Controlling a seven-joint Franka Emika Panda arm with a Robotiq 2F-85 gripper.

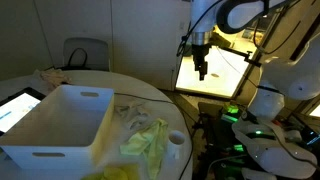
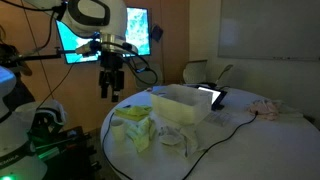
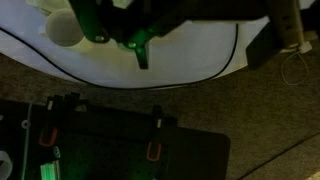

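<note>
High above the floor, just off the table's edge, my gripper (image 1: 202,72) points downward, open and with nothing visible between its fingers. Exterior view 2 has the same gripper (image 2: 111,90) at the left, short of the white cup (image 2: 118,131). That cup (image 1: 175,140) stands near the table edge, beside a pale green-yellow cloth (image 1: 153,138). A yellow cloth (image 1: 118,173) and a grey cloth (image 2: 175,138) lie crumpled nearby. An empty-looking white bin (image 1: 62,152) sits on the table. The wrist view is very dark; the cup (image 3: 63,28) shows at its upper left.
A lit screen (image 1: 17,108) is behind the bin, and a pinkish cloth (image 2: 265,107) lies toward the far side. A black cable (image 2: 205,150) crosses the white table (image 2: 260,145). Free tabletop shows at the right of exterior view 2.
</note>
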